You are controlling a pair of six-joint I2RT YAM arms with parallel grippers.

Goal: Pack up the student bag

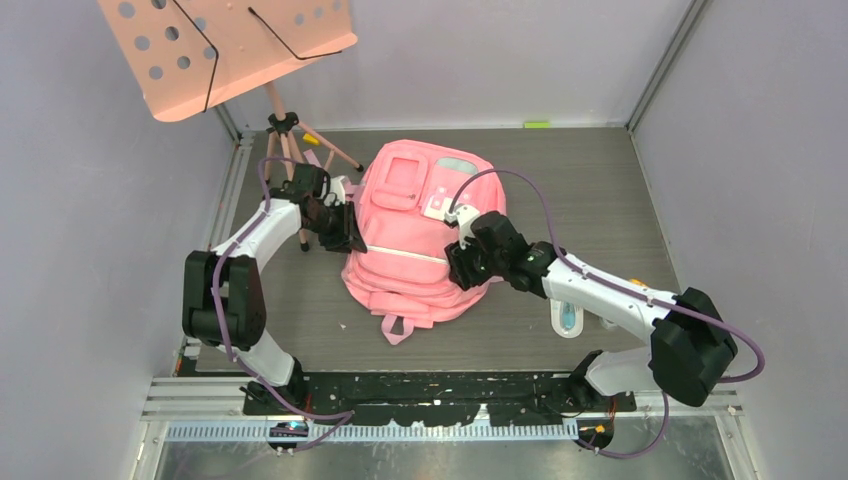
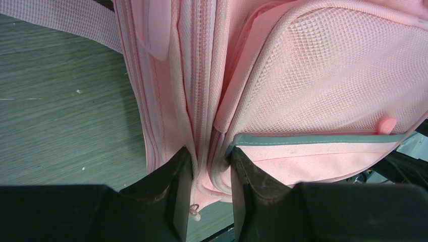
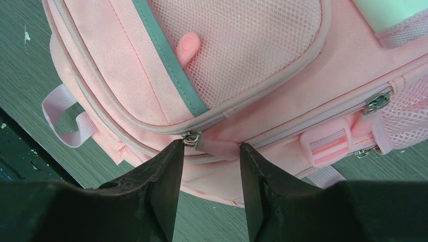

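A pink backpack (image 1: 405, 228) lies flat on the table, its top loop toward the robot. On its left side my left gripper is shut on a fold of the bag's piped edge beside the mesh pocket (image 2: 333, 70). At the opposite side my right gripper stands part open around a pink zipper pull (image 3: 218, 149). The pull's metal slider (image 3: 192, 139) lies by the left finger, and the tip of the pull is close to the right finger; whether both touch it I cannot tell.
An oval white case (image 1: 567, 318) with something blue inside lies right of the bag, close under the right forearm. A pink stand (image 1: 285, 125) rises behind the left arm. Bare table (image 1: 580, 180) is free at the back right.
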